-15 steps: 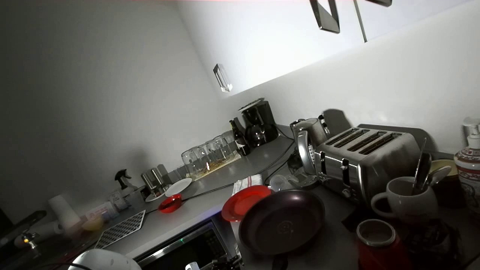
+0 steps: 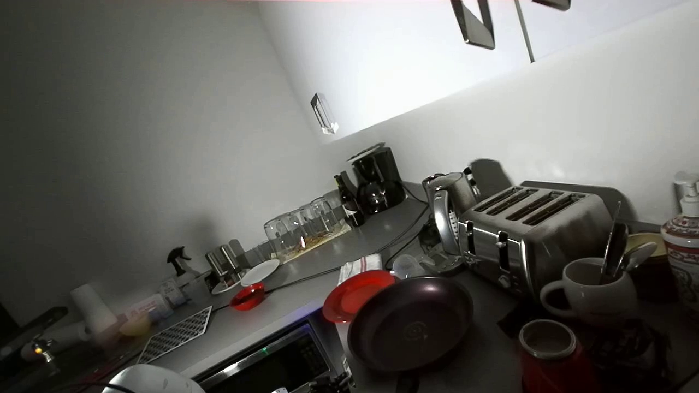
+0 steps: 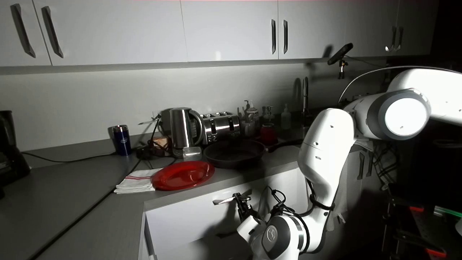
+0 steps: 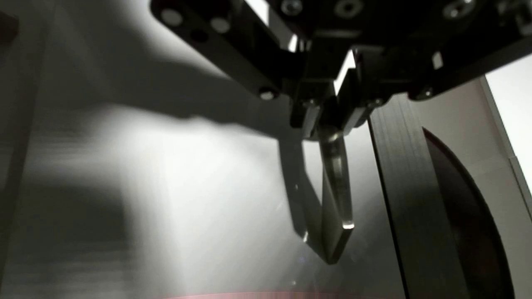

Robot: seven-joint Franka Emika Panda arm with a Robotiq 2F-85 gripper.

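In the wrist view my gripper is closed around one end of a tapered metal handle (image 4: 340, 184). The handle stands out from a pale, glossy cabinet front (image 4: 224, 214), and its far end slopes back to that surface. Exterior view 2 has the gripper (image 3: 238, 198) just below the counter edge, with the handle (image 3: 222, 201) reaching left from it, bright against the white front (image 3: 182, 225). Little of the arm enters exterior view 1, where the dark gripper parts sit low at the bottom edge and the handle is not clear.
Above the front runs the counter, with a red plate (image 3: 184, 175), a dark pan (image 3: 234, 154), a kettle (image 3: 182, 130) and a toaster (image 3: 221, 126). A folded towel (image 3: 134, 182) lies left of the plate. Open counter (image 3: 78, 182) stretches farther left.
In exterior view 1 the white arm parts at the bottom edge have shifted slightly downward. Objects on the counter have stayed put.
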